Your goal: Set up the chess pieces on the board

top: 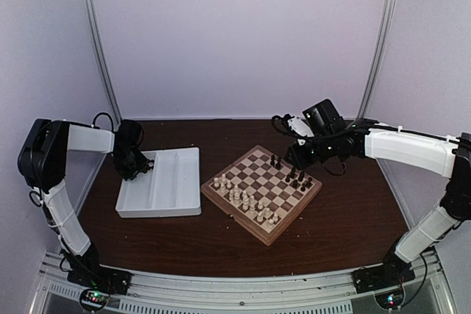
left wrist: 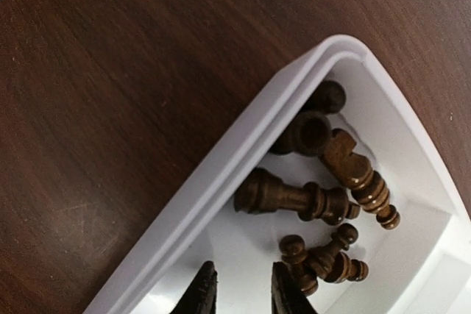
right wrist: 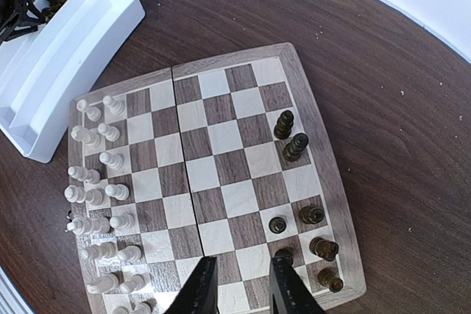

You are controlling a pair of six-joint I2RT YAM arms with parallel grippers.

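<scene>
My left gripper is over the white tray (top: 176,182), its fingertips apart with nothing seen between them. Beyond them in the left wrist view lie several dark pieces in the tray's end, among them a long piece (left wrist: 272,195) and a knight-like piece (left wrist: 346,159). My right gripper hangs open above the chessboard (right wrist: 213,163). In the right wrist view white pieces (right wrist: 110,159) stand in rows on the left side, and several dark pieces (right wrist: 295,149) stand along the right side, with the middle squares empty.
The tray sits left of the board with a strip of bare table (top: 169,240) in front. Free wood surface lies right of the board and behind it. Pale walls (top: 235,42) bound the back and sides.
</scene>
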